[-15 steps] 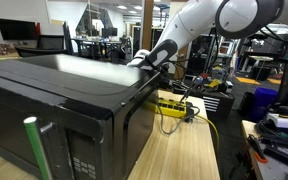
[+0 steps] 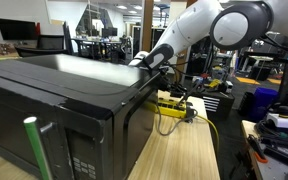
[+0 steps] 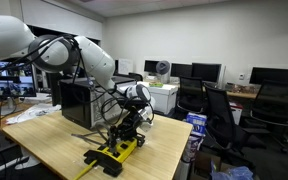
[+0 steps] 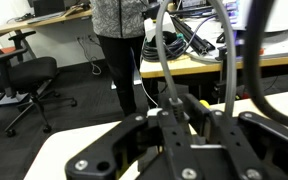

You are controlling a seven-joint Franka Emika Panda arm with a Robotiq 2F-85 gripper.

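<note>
In exterior view 2, my arm reaches down beside a large black box-shaped appliance (image 3: 75, 98), and my dark gripper (image 3: 124, 132) is low among cables near a yellow-and-black item (image 3: 96, 170) on the table. Exterior view 1 shows a yellow item (image 2: 174, 106) past the appliance's (image 2: 114, 130) side. The wrist view has the dark gripper body across its bottom, with cables looping in front. Its fingertips are hard to make out, so what lies between them cannot be told.
A light wood table (image 3: 46, 133) carries everything, with bare room at its front left. A green rod (image 2: 37, 147) stands at the appliance's near side. Office chairs (image 3: 224, 115) stand behind, and a person's legs (image 4: 121, 70) show beyond the table in the wrist view.
In exterior view 1 my arm's upper links now sit lower and show more of a dark joint near the top. The appliance and the yellow item look unmoved.
</note>
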